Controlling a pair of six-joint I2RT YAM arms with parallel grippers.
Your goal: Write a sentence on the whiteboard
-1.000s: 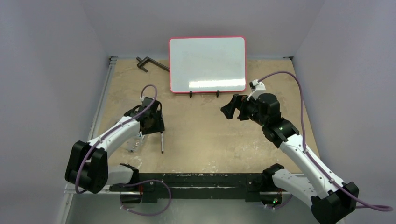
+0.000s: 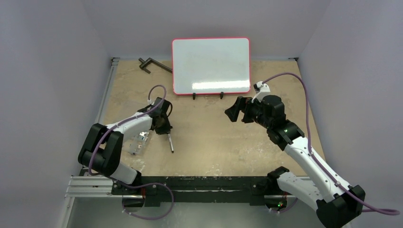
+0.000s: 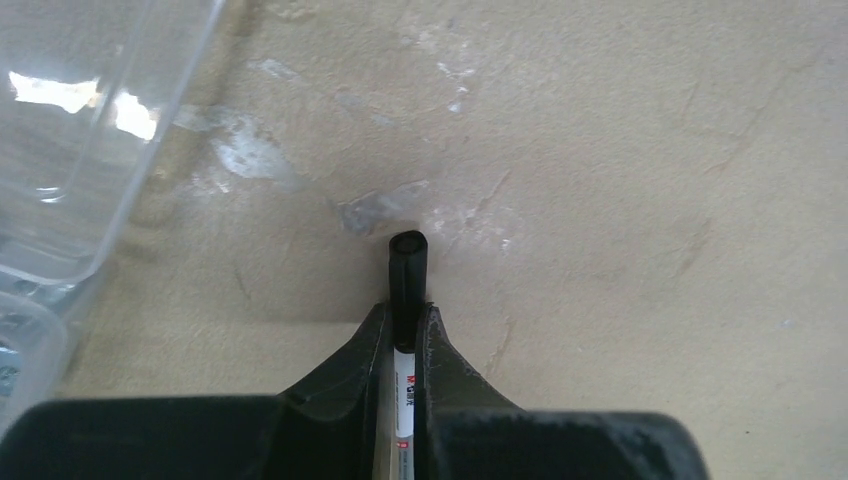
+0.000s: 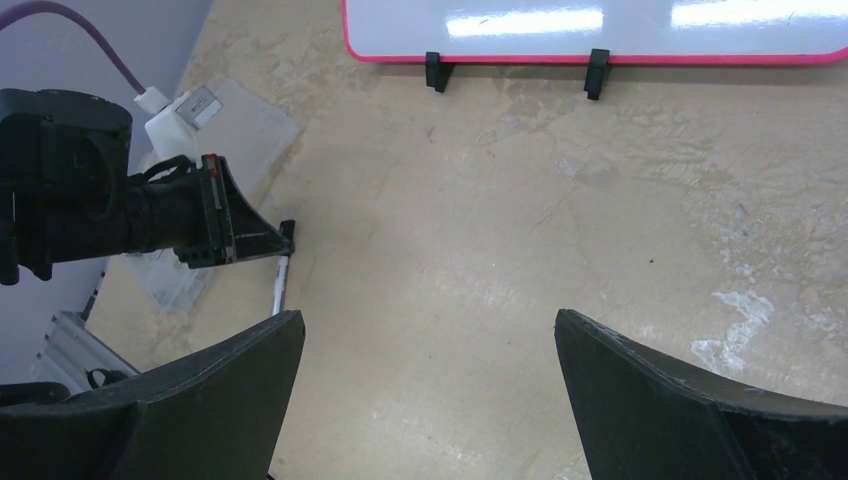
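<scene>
A blank whiteboard [image 2: 211, 64] with a pink rim stands at the back of the table, its lower edge in two black clips. My left gripper is shut on a marker [image 3: 407, 270], gripping it near its black cap end. In the top view the marker's white body [image 2: 170, 141] sticks out toward the table's front from under the gripper. How far it is off the table I cannot tell. My right gripper stands open over the right half of the table, nothing between its wide-set fingers [image 4: 240, 375].
A clear plastic tray [image 2: 139, 142] lies beneath and beside the left arm. Behind it, left of the whiteboard, is a dark metal bracket [image 2: 154, 63]. The middle of the table [image 2: 204, 133] between the two arms is bare.
The left arm has moved to the right. The marker has shifted slightly right and forward-up with the left gripper, and now lies at more of a slant. The right arm is still.
</scene>
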